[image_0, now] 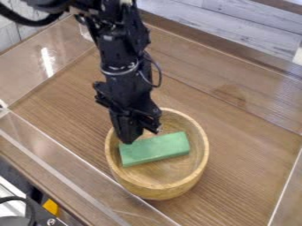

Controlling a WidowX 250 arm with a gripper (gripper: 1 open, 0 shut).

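Observation:
A tan round bowl point(177, 181) stands near the front middle of the wooden table, with a green rectangular block point(154, 147) lying inside it. The black gripper point(125, 134) points down over the left rear part of the bowl, just behind the block. It looks shut, and nothing shows between its fingers. Whether the fingertips touch the block or the bowl is hard to tell.
The wooden table point(242, 106) is clear to the right and behind. Clear raised edges run along its sides. A small yellow object point(51, 207) and cables sit off the table at the lower left.

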